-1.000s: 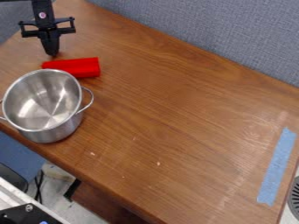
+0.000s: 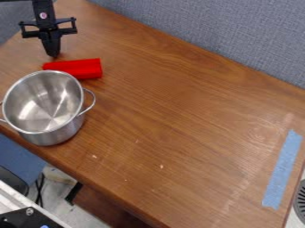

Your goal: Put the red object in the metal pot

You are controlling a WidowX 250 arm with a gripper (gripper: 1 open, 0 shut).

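A red rectangular block (image 2: 74, 68) lies on the wooden table, just behind the metal pot. The silver metal pot (image 2: 45, 105) has two thin side handles and looks empty; it stands at the table's left front edge. My black gripper (image 2: 53, 53) points down near the top left, a little behind the red object's left end. Its fingertips appear small and dark, and I cannot tell whether there is a gap between them. The red object lies apart from the pot's inside.
A wide stretch of bare wooden table (image 2: 179, 125) spreads to the right. A blue tape strip (image 2: 283, 169) runs along the right side. A grey padded wall (image 2: 226, 31) borders the back. Below the left edge are dark equipment and cables.
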